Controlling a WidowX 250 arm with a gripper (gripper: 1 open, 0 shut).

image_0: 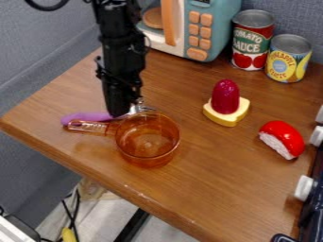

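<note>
My black gripper [124, 108] is lowered over the wooden table [214, 189], just behind a clear amber pot [146, 145] with a handle pointing left. A purple elongated object [79, 117] lies behind that handle, its right end at my fingertips. Whether the fingers grip it or are open is hard to tell; the arm and pot hide part of it.
A red object on a yellow base [225, 102] stands right of the pot, with toy sushi [281, 139] further right. A teal toy microwave [205, 33] and two cans [251, 43] stand at the back. A dark appliance lines the right edge.
</note>
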